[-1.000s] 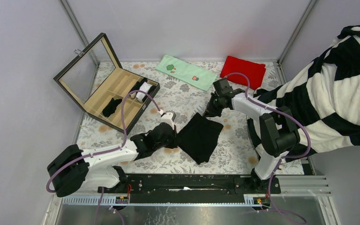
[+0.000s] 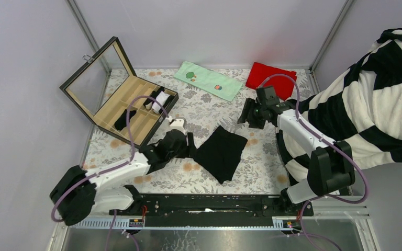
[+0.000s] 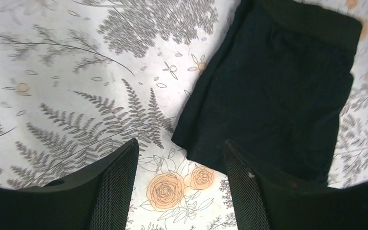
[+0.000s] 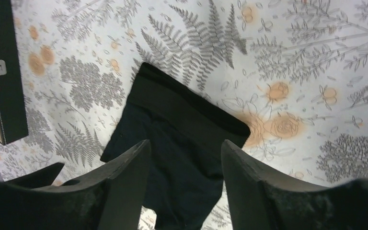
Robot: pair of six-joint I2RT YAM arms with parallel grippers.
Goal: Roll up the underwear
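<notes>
The black underwear (image 2: 221, 154) lies folded and fairly flat on the floral table, a rough square set at an angle. Its waistband edge (image 4: 187, 112) shows clearly in the right wrist view. My left gripper (image 2: 191, 146) stands at the cloth's left corner; in the left wrist view its fingers (image 3: 120, 182) are spread, with table and a cloth edge beyond them. My right gripper (image 2: 244, 115) hovers up and right of the cloth's far corner. Its fingers (image 4: 132, 187) are apart, and nothing is between them, the underwear (image 4: 187, 167) lying below.
An open lidded organizer box (image 2: 146, 133) with socks stands at the left. Behind lie a green cloth (image 2: 209, 80) and a red cloth (image 2: 272, 78). A black-and-white blanket (image 2: 356, 104) fills the right side. Table right of the underwear is clear.
My right gripper was at the cloth's far edge and has lifted away to the right. The left gripper has drawn back slightly left. The underwear has barely moved.
</notes>
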